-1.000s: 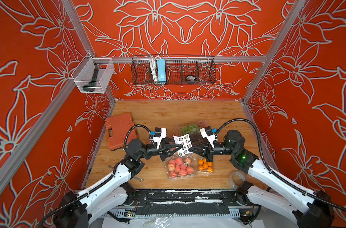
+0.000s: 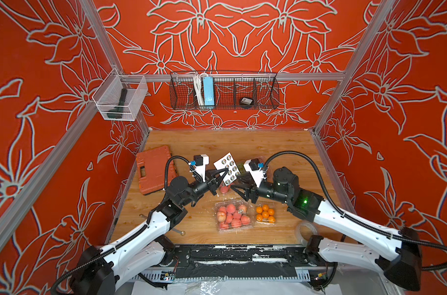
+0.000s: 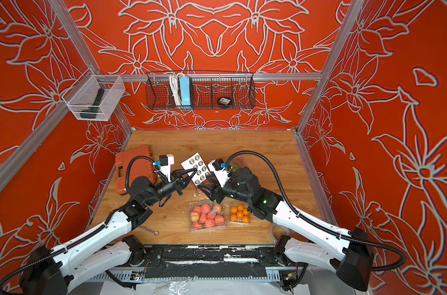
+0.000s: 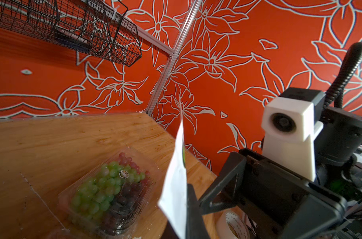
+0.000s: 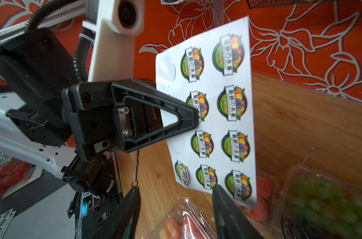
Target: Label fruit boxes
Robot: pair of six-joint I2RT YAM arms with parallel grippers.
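My left gripper (image 2: pixel 227 171) is shut on a white sheet of round fruit labels (image 5: pixel 228 159), held up over the table's middle. One round spot at the sheet's upper left is blank; the lower-left label (image 5: pixel 181 172) looks bent away from the sheet. Just in front of the sheet, my right gripper (image 2: pixel 237 191) stands open, its fingers (image 5: pixel 227 213) apart with nothing between them. The peach box (image 2: pixel 217 223) bears a label near its upper right. Another label (image 4: pixel 123 174) sits on the grape box (image 4: pixel 75 185). No label shows on the orange box (image 2: pixel 274 216).
Behind the sheet, red fruit (image 5: pixel 264 197) lies in a box, partly hidden. An orange case (image 2: pixel 154 167) lies at the left and a tape roll (image 2: pixel 302 236) at the front right. A wire basket (image 2: pixel 243 91) hangs on the back wall. Free table extends along the back.
The left gripper and label sheet have moved left and back, with the sheet tilting. The right gripper has moved left, now partly over the peach box.
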